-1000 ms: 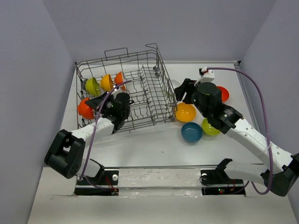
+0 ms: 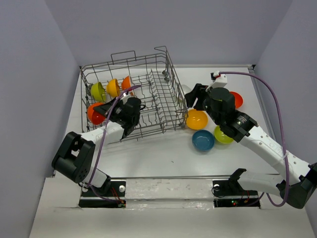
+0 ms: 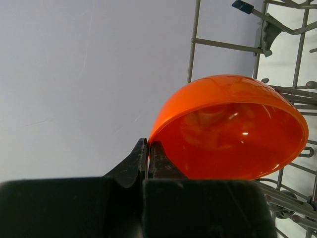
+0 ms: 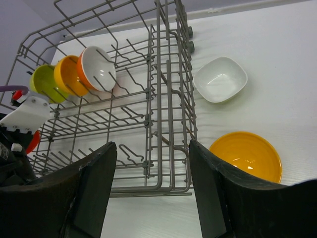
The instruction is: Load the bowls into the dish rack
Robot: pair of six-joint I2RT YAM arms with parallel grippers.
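The wire dish rack (image 2: 148, 130) holds green (image 2: 98, 92), yellow (image 2: 113, 88) and orange (image 2: 126, 84) bowls along its back-left row, upright on edge. My left gripper is shut on the near rim of another orange bowl (image 3: 228, 139), tilted in the rack's front-left part. My right gripper is open above the rack's right edge, nothing between its fingers. Right of the rack lie a white bowl (image 4: 220, 79), a yellow bowl (image 2: 197, 119), a blue bowl (image 2: 203, 140), a green bowl (image 2: 224, 137) and a red bowl (image 2: 236, 99).
Grey walls enclose the white table (image 2: 158, 158) at back and sides. The table's front strip is mostly clear. The rack's middle and right rows are empty.
My left arm and gripper have shifted slightly right with the orange bowl at their tip. The right arm has stayed still.
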